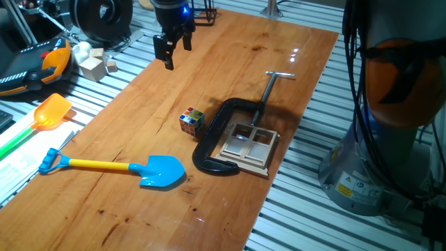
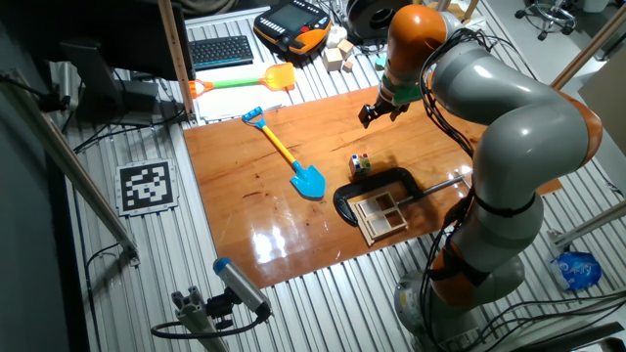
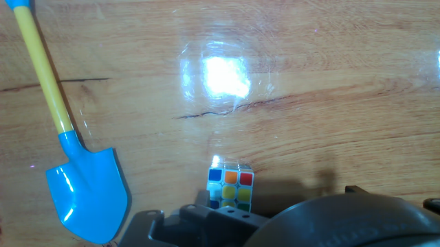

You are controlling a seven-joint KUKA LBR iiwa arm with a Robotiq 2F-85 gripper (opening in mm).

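Note:
My gripper (image 1: 178, 56) hangs above the far end of the wooden table, its two fingers apart and nothing between them. Well below and in front of it, a colourful puzzle cube (image 1: 191, 121) rests on the wood. Beside the cube lies a black C-clamp (image 1: 209, 143) with a metal screw, around part of a small wooden window-like frame (image 1: 249, 148). A toy shovel (image 1: 162, 171) with blue blade and yellow shaft lies flat on the near part of the table. In the wrist view, dark gripper parts cover the bottom edge and hide the lower side of the cube (image 3: 231, 186).
Off the table's left edge lie an orange and green shovel (image 2: 279, 77), a teach pendant (image 2: 293, 26) and several small wooden blocks (image 1: 93, 68). A black wire basket (image 1: 205, 12) stands at the far end. Bare wood surrounds the shovel and cube.

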